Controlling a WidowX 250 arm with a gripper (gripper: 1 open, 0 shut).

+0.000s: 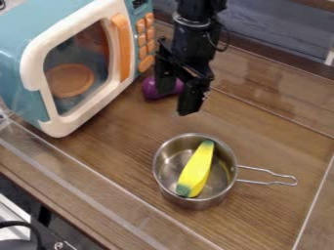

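Observation:
My black gripper (183,88) hangs at the top centre, open, above the counter just right of the toy microwave. A purple eggplant (155,88) lies behind it, partly hidden by the fingers. A steel saucepan (171,190) stands in the lower centre with its handle to the right; a yellow toy corn or banana (196,168) with green ends lies inside it.
The light blue and white toy microwave (53,59) fills the upper left, its door window facing the counter. Bare wooden counter (274,127) is clear on the right. A dark cable lies at the bottom left.

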